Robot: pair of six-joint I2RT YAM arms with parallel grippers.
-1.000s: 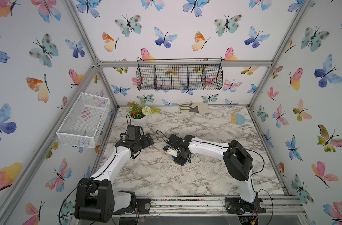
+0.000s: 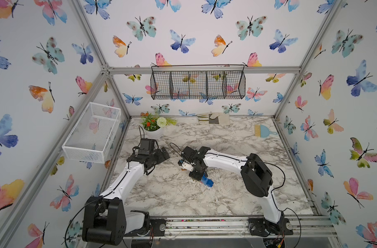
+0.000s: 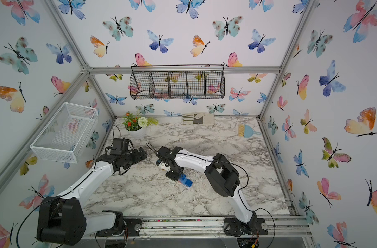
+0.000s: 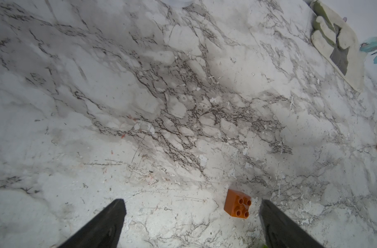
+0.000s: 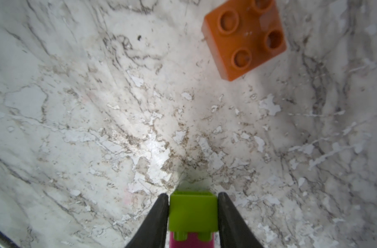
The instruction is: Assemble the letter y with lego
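Observation:
In the right wrist view, a green brick [image 5: 192, 210] sits atop a pink one [image 5: 191, 241], between the fingertips of my right gripper, which look to touch its sides. An orange brick lies apart from it; it also shows in the left wrist view [image 4: 237, 203]. Blue bricks [image 2: 207, 181] lie beside the right gripper in the top views. My left gripper is open over bare table at the left, the orange brick near its right finger.
A flowerpot [image 2: 154, 132], gloves [image 2: 213, 119] and a brush [image 2: 266, 131] lie along the back. A white basket [image 2: 91, 132] hangs at the left, a wire basket [image 2: 198, 84] on the back wall. The marble table [image 2: 238, 140] is otherwise largely clear.
My right arm has shifted slightly left and toward the back, uncovering more of the blue bricks. The left arm has not moved.

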